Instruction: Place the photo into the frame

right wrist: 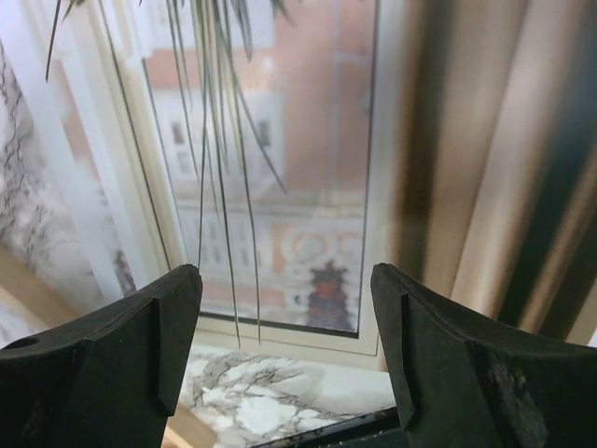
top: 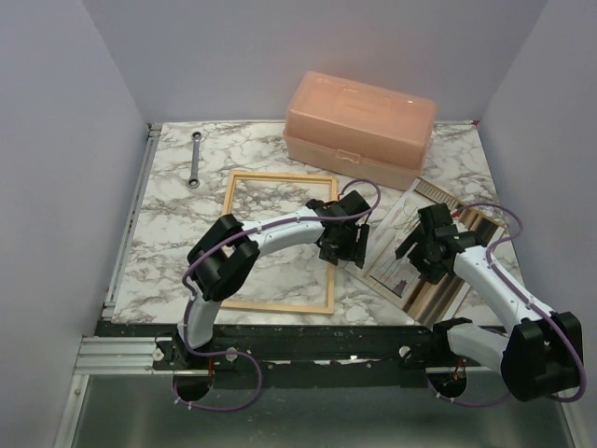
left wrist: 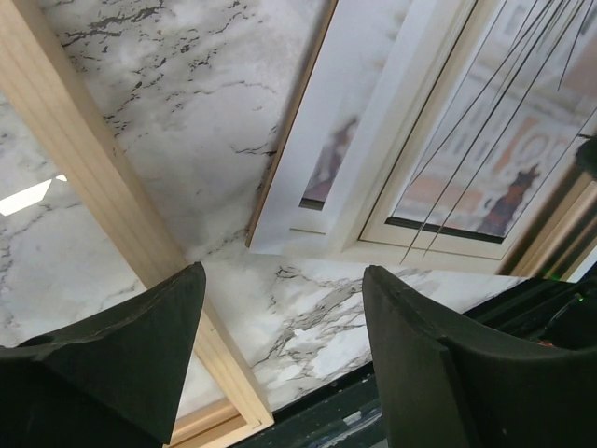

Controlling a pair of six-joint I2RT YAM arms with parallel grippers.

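Observation:
The photo [top: 396, 275] is a large print of a window scene, lying tilted on the right of the table, its left corner close to the frame's right side. The light wooden frame [top: 333, 289] lies flat at left centre, marble showing within it. Over the gap between them hangs my left gripper [top: 343, 258], open and empty; in the left wrist view the photo's white corner [left wrist: 280, 238] appears just beyond its fingertips. My right gripper [top: 417, 265] is above the photo, its fingers [right wrist: 173, 313] apart and the printed surface [right wrist: 298, 224] visible between them.
A closed orange box [top: 359, 126] stands at the back, near the photo's upper corner. A wrench [top: 195, 161] lies at the back left. Dark table edging [top: 308, 345] runs along the front. Marble is bare left of the frame.

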